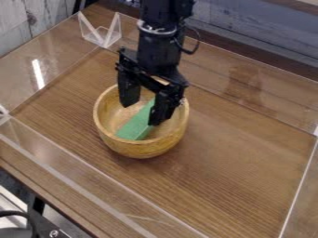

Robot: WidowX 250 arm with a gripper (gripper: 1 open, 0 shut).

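Note:
A round yellow bowl (121, 138) sits on the wooden table, with a green block (138, 126) lying inside it. My black gripper (147, 98) has its fingers spread open over the bowl, one on the left and one on the right above the block. The upper part of the block is partly hidden by the gripper, and whether the fingertips touch it I cannot tell.
A clear plastic container (99, 28) stands at the back left. Another clear piece sits at the left edge. The wooden table (236, 158) is free to the right. A dark cable shows at the bottom left corner.

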